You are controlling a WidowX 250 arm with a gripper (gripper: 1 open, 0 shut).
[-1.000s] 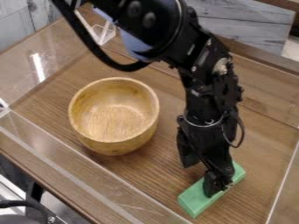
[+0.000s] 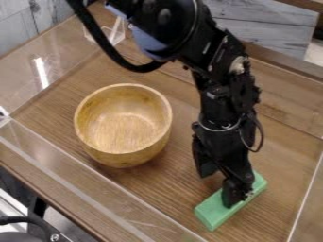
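Note:
The black arm reaches down from the top of the view, and its gripper (image 2: 222,180) is low over a light green rectangular block (image 2: 217,212) lying on the wooden table at the lower right. The dark fingers overlap the upper part of the block; whether they hold it or are open or shut, I cannot tell.
A round, light wooden bowl (image 2: 123,121) sits left of the gripper. The wooden table (image 2: 76,175) has clear side panels along its left and right edges. A grey plank surface lies beyond the back edge. A dark cable shows at the lower left.
The arm and gripper have shifted very slightly. The bowl looks unmoved, but the block has shifted slightly toward the back.

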